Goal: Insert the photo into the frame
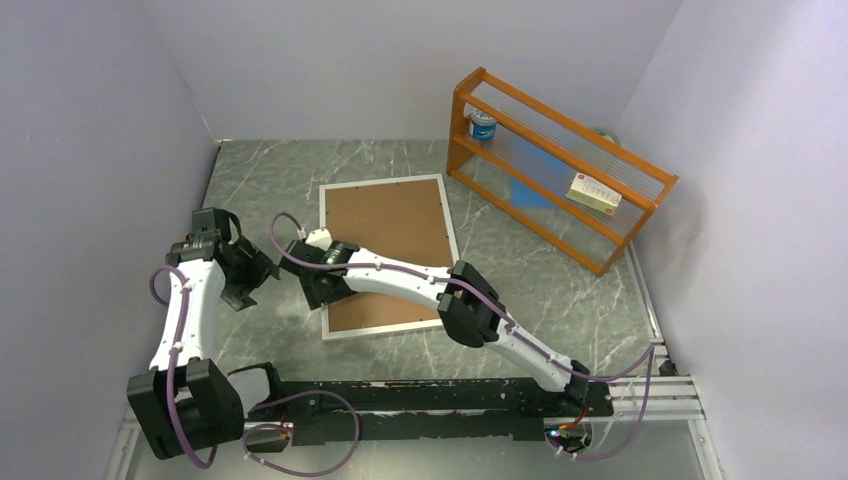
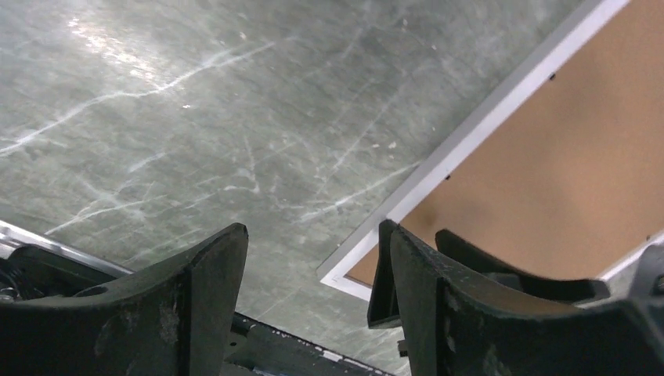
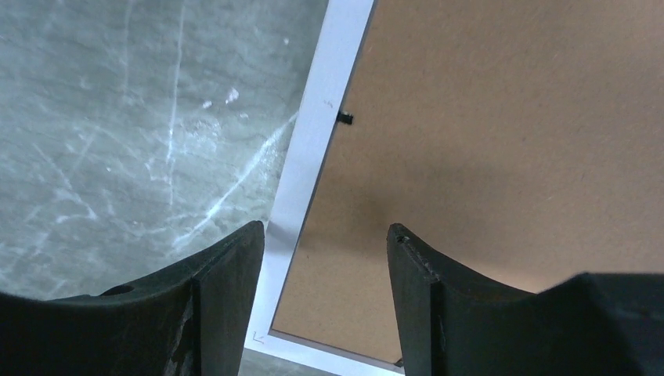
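Note:
A white-edged frame (image 1: pixel 448 215) lies on the marble-patterned table, with a brown backing panel (image 1: pixel 385 220) inside its border and small dark tabs (image 3: pixel 344 118) along the edge. No separate photo shows in these views. My right gripper is open above the frame's near-left corner area, its fingers on either side of the left border (image 3: pixel 307 149), nothing between them but the view below. Left of the frame, over bare table, my left gripper holds its fingers apart with nothing between them. The right arm covers part of the panel in the top view.
A wooden shelf rack (image 1: pixel 565 125) stands at the back right, with a blue-white can (image 1: pixel 482 126) and a pale box (image 1: pixel 594 193) in it. My right gripper shows close beside the left one. Table (image 1: pixel 260 180) is bare at the back left.

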